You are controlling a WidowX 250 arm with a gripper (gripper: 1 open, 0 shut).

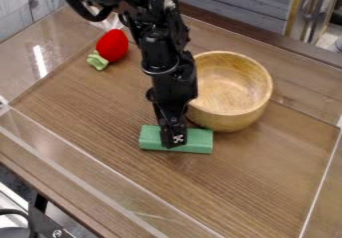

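Observation:
The black gripper (pixel 174 132) reaches down from the top onto a green rectangular block (pixel 199 140) on the wooden table. Its tips are at the block, and whether they have closed on it cannot be told. A wooden bowl (pixel 241 85) sits just right of the gripper, behind the block.
A red object (pixel 112 45) and a small green-and-white item (pixel 99 59) lie at the back left. The front and right of the table (pixel 254 192) are clear.

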